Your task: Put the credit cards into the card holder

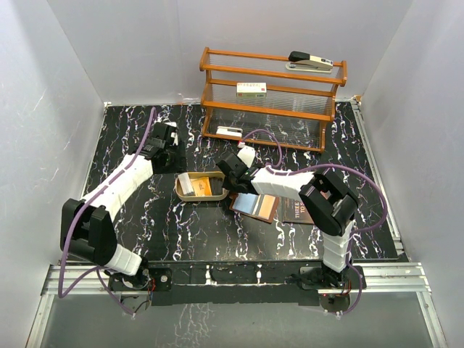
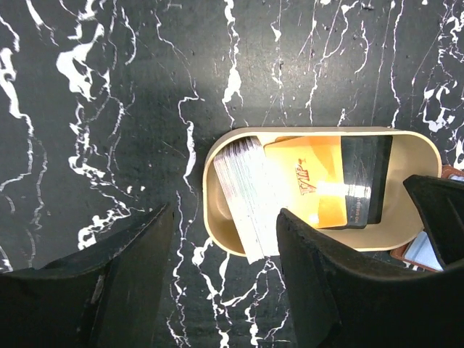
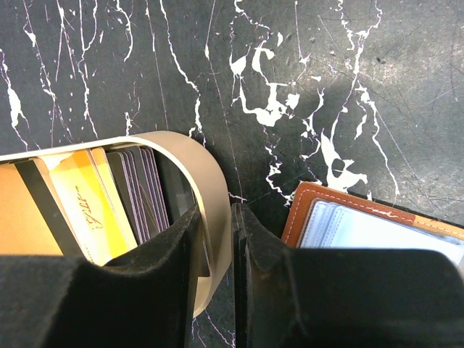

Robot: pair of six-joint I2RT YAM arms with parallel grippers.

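A tan, round-ended card box (image 1: 191, 199) lies on the dark marbled table, holding white, orange and black cards. My right gripper is shut on the box's right end wall (image 3: 210, 196), one finger inside and one outside. In the left wrist view a slanted stack of white cards (image 2: 243, 185) fills the box's left end, its lower end reaching the rim. Beside it are an orange card (image 2: 308, 177) and dark cards (image 2: 366, 174). My left gripper stands open above the table just left of the box, nothing between its fingers.
A brown leather piece with pale blue panels (image 1: 255, 205) lies right of the box, under the right arm. Farther right is a dark book (image 1: 297, 210). A wooden rack (image 1: 272, 107) with a stapler (image 1: 309, 61) stands behind. Table room is free in front.
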